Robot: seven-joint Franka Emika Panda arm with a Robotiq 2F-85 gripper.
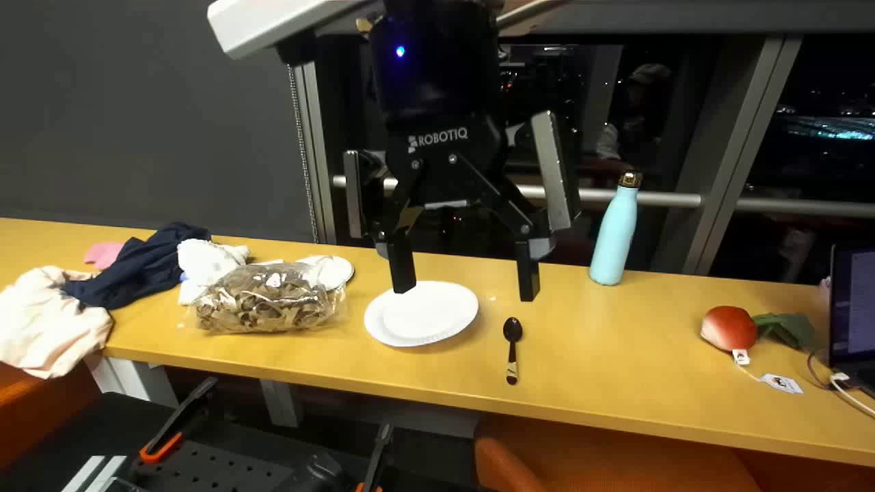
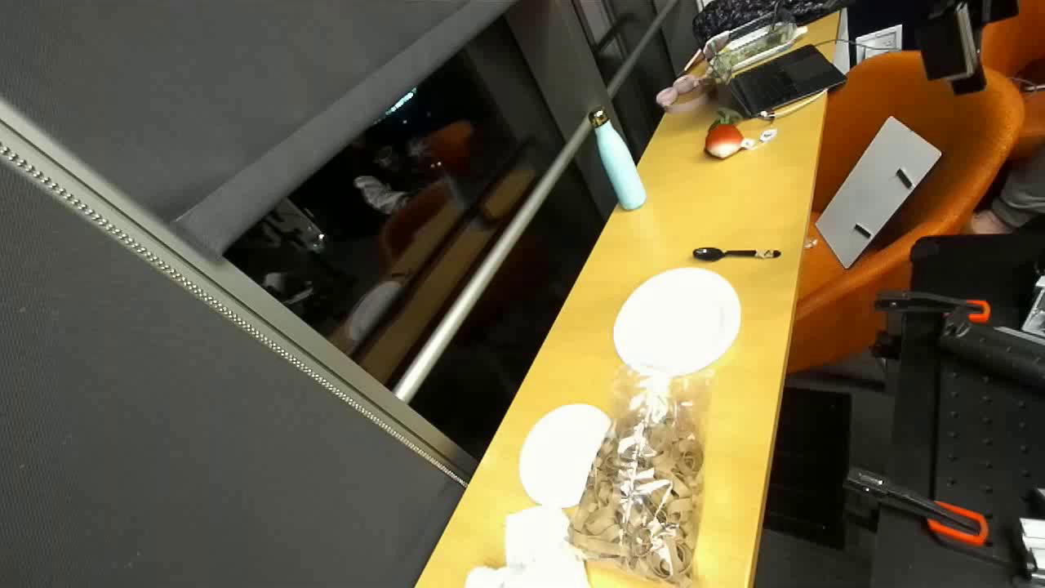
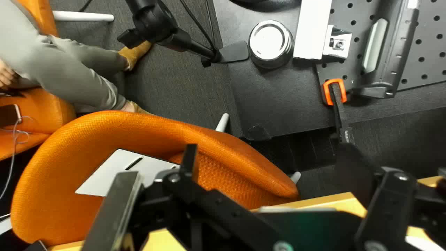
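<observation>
My gripper (image 1: 465,277) hangs wide open in exterior view 1, its fingers well apart with nothing between them. Behind and below it on the yellow table (image 1: 623,344) lie a white plate (image 1: 422,313) and, to the plate's right, a black spoon (image 1: 513,336). A clear bag of brown curled strips (image 1: 266,303) rests left of the plate. Toward the window stands a light blue bottle (image 1: 615,234), upright. A red and white plush vegetable (image 1: 728,328) with green leaves lies at the right. In the wrist view the open fingers spread over an orange chair (image 3: 234,163) and the table's edge.
Clothes (image 1: 135,275) are heaped at the table's left end. A second white disc (image 2: 563,456) lies partly beside the bag. A laptop (image 2: 786,80) sits at the far end. Between the spoon and plush vegetable the tabletop is clear.
</observation>
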